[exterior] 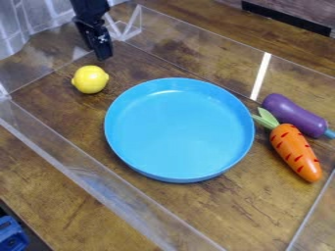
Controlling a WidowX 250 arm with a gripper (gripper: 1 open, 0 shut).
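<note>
My black gripper (pixel 97 39) hangs at the top left, at the back of the wooden table near the clear plastic wall, above and behind a yellow lemon (pixel 90 79). Its fingers are small and dark in this view, and I make out nothing held between them. A large blue plate (pixel 179 127) fills the middle. On the right lie a purple eggplant (pixel 291 114) and an orange carrot (pixel 295 151) with green leaves.
Clear plastic walls run along the left and back. A blue object (pixel 10 233) shows at the lower left corner. Bare table (pixel 197 59) lies behind the plate and in front of it.
</note>
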